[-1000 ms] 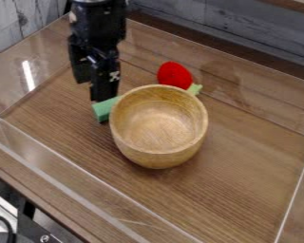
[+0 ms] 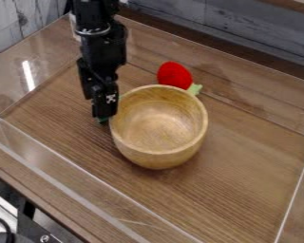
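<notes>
The black gripper (image 2: 99,93) hangs open in the upper middle, just left of a large tan wooden bowl (image 2: 160,126). A small part of a green object (image 2: 103,120) shows below the gripper, at the bowl's left edge; most of it is hidden. A red object (image 2: 175,74) with a green tip sits behind the bowl, to the right.
The wooden table (image 2: 243,180) is clear on the right and in the front. A dark wall runs along the back right, and a pale surface shows at the upper left. A dark cable lies at the lower left corner.
The gripper has shifted slightly, now appearing narrower and over the green object, which is more hidden than before. The bowl and red object look unmoved.
</notes>
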